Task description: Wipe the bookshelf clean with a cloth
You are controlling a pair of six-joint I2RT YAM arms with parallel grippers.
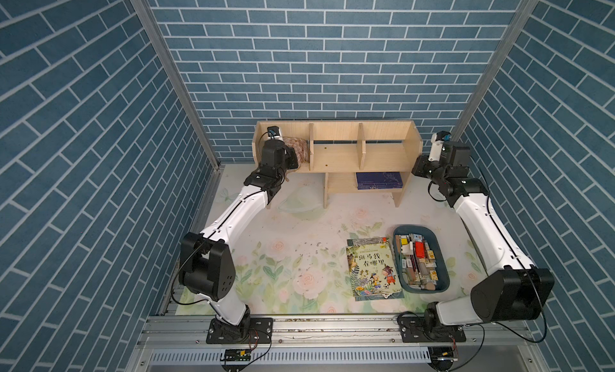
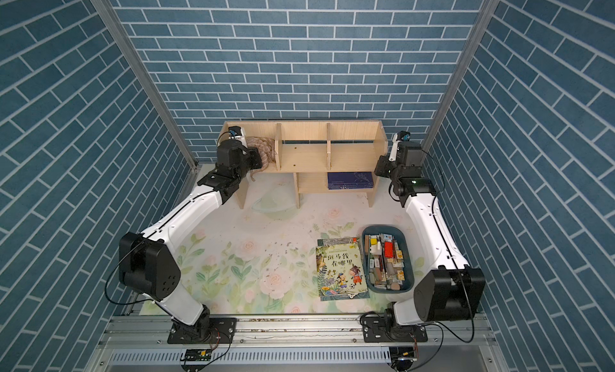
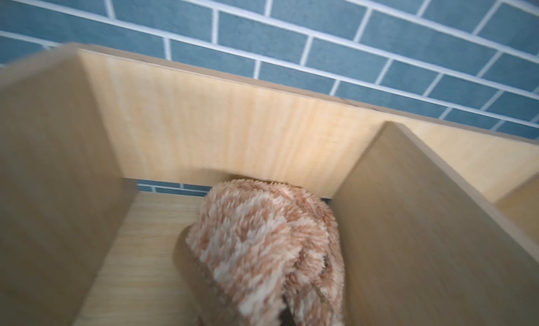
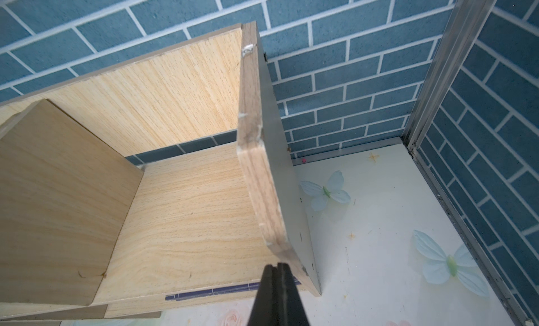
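The pale wooden bookshelf (image 1: 339, 157) stands against the back wall. In its upper left compartment is a fluffy pink-and-white cloth (image 3: 264, 241), bunched close to the divider (image 3: 415, 213) in the left wrist view. Folds of the cloth cover most of my left gripper, which is shut on it; only a dark bit of finger shows. The cloth (image 2: 262, 151) is partly behind the left arm in the top right view. Out by the shelf's right end panel (image 4: 255, 140), my right gripper is shut with nothing between its fingers.
Dark blue books (image 1: 379, 180) lie on the lower shelf at right. A picture book (image 1: 373, 268) and a teal bin (image 1: 442, 269) of small boxes occupy the front right of the table. The middle and right upper compartments are empty.
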